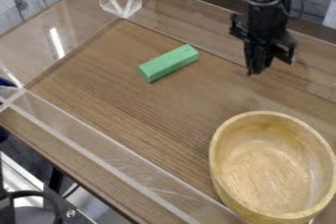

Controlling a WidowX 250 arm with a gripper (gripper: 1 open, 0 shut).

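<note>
My gripper [253, 61] reaches down from the top right, black, its tip low over the bare wooden table right of a green block [170, 63]. It looks shut, with nothing visible between its fingers, though the tip is small and dark. A large tan round bowl [272, 169] sits at the bottom right.
The wooden table [105, 120] is mostly clear at left and centre. A clear plastic piece [120, 0] stands at the back left. Dark cables or hardware lie at the bottom left corner.
</note>
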